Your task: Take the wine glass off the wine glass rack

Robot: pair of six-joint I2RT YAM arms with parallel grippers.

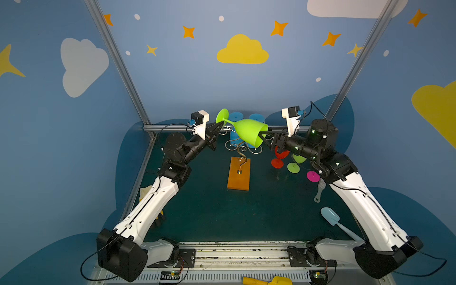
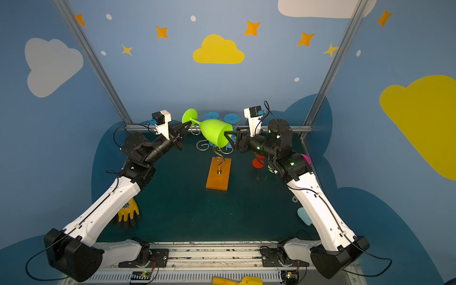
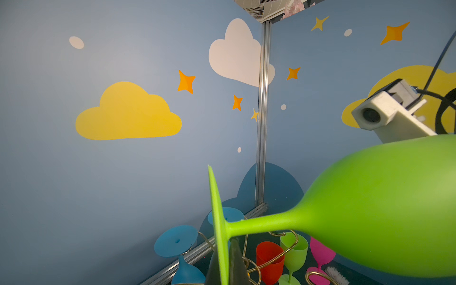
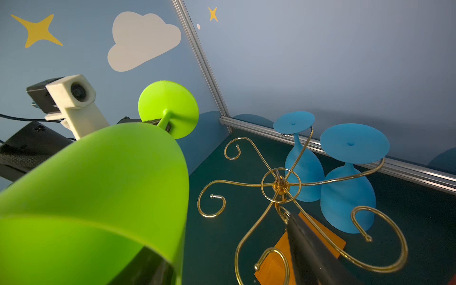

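Observation:
A green wine glass (image 1: 249, 132) lies sideways in the air above the gold rack (image 4: 280, 185). My left gripper (image 1: 221, 122) is shut at the glass's foot end, on the thin stem or foot, as the left wrist view shows. My right gripper (image 1: 262, 137) is part open at the bowl: in the right wrist view one finger (image 4: 311, 251) is outside, clear of the glass, and the other is at the bowl's mouth, partly hidden by it. Two blue glasses (image 4: 347, 197) hang upside down on the rack.
The rack stands on an orange wooden base (image 1: 239, 178). Red (image 3: 269, 263), light green (image 3: 294, 251) and pink glasses stand at the right back. A light blue spoon-like utensil (image 1: 330, 216) lies at the right. The table's front middle is clear.

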